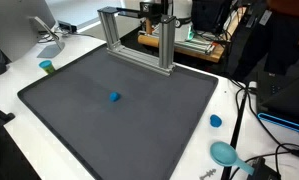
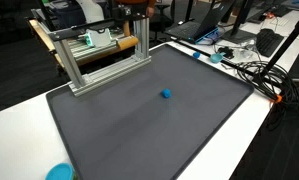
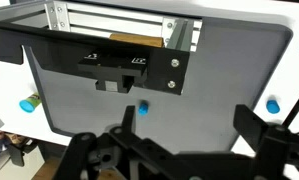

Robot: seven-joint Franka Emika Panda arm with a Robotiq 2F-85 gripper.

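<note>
My gripper is open at the bottom of the wrist view, its dark fingers [image 3: 253,128] spread wide with nothing between them. Beyond them a small blue object [image 3: 143,107] lies on the grey mat. That same blue object shows on the mat [image 1: 79,120] in exterior view 1 [image 1: 115,97] and in exterior view 2 [image 2: 167,93], apart from everything else. The gripper's fingers cannot be made out in either exterior view.
A metal frame [image 2: 114,73] with a dark beam [image 3: 99,62] stands at the mat's edge. Outside the mat are a blue disc [image 1: 216,121], a teal ladle-like item [image 1: 227,155], a green-and-blue cup [image 1: 47,67] and loose cables [image 2: 259,72]. Most of the mat is bare.
</note>
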